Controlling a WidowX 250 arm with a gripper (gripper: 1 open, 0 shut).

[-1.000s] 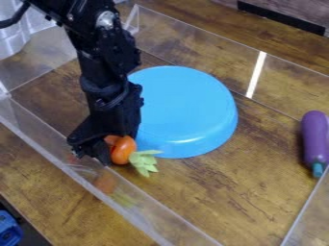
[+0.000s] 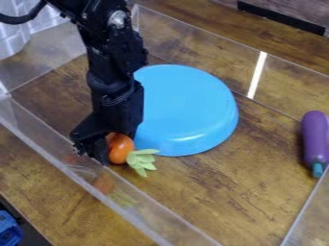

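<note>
My black gripper [image 2: 103, 144] reaches down at the left, low beside the near clear wall, with its fingers around an orange carrot-like toy [image 2: 119, 149] that has a pale green leafy top [image 2: 141, 160]. The fingers are dark and partly hidden, so I cannot tell whether they are shut on it. A blue upturned dish or lid [image 2: 184, 110] lies just right of and behind the gripper.
A purple toy [image 2: 315, 142] with a teal tip lies at the far right. Clear walls border the wooden floor [image 2: 244, 202], which is bare at the front right. A blue object [image 2: 6, 229] is outside at the lower left.
My gripper and the orange toy have shifted very slightly; otherwise the scene looks the same.
</note>
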